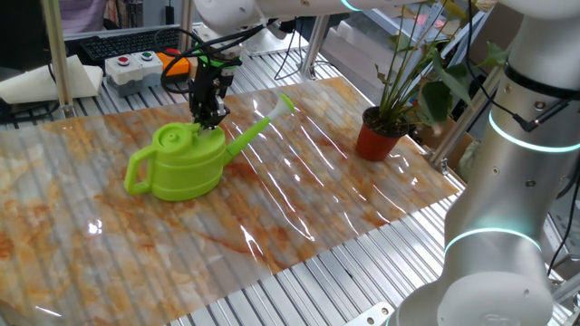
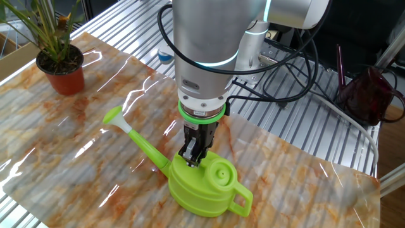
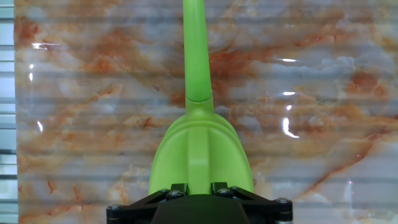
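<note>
A green watering can (image 1: 186, 167) stands upright on the marble-patterned sheet, its spout (image 1: 249, 138) pointing toward the back right in exterior view 1. From above its top my gripper (image 2: 191, 162) reaches down to the ridge in front of the round cap (image 2: 221, 173). The wrist view has that raised ridge (image 3: 198, 158) running between the two fingers, which sit close against its sides; my gripper looks shut on it. The fingers' lower contact is hidden by the gripper body. The can's loop handle (image 2: 243, 197) is free.
A potted plant in a red-brown pot (image 1: 379, 138) stands near the sheet's edge, beyond the spout. A dark red watering can (image 2: 370, 95) is off to the side. Behind the table lie a button box (image 1: 134, 71) and a keyboard (image 1: 118, 43). Much of the sheet is clear.
</note>
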